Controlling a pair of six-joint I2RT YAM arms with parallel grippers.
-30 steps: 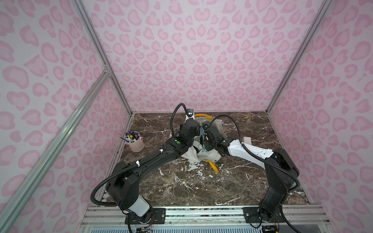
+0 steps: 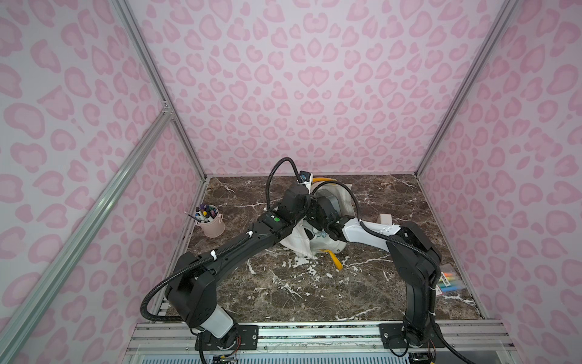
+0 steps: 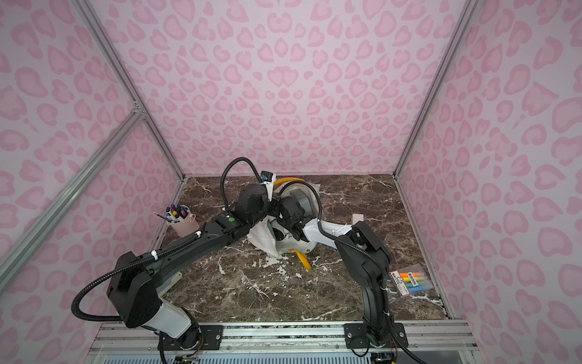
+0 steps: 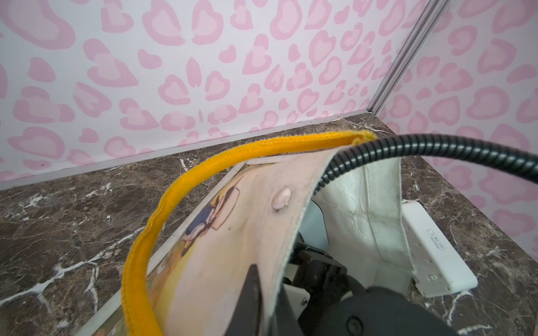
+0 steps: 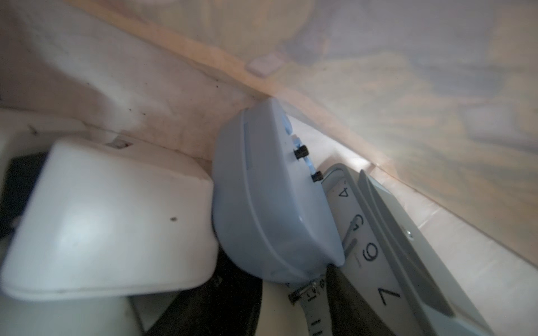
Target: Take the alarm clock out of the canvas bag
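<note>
The canvas bag [image 2: 296, 241] lies in the middle of the table, mouth raised, a yellow handle [image 4: 168, 190] arching over it. In the left wrist view my left gripper is shut on the bag's upright rim. Inside the bag, the right wrist view shows a light-blue rounded body [image 5: 263, 190] with two black knobs. Against it leans a grey-framed clock face [image 5: 367, 238] with black numerals. Which of these is the alarm clock, I cannot tell. My right gripper is open, its fingertips on either side of the blue body's lower end; contact is unclear.
A white boxy item [image 5: 117, 224] sits left of the blue body in the bag. Outside stand a pen cup [image 2: 212, 225] at left, a white block [image 2: 385, 219] and a pack of markers [image 2: 449, 281] at right. The middle of the table's front is bare.
My right arm has moved left and its gripper has gone further into the bag. The bag's back edge and yellow handle have shifted slightly right. The left arm has barely moved.
</note>
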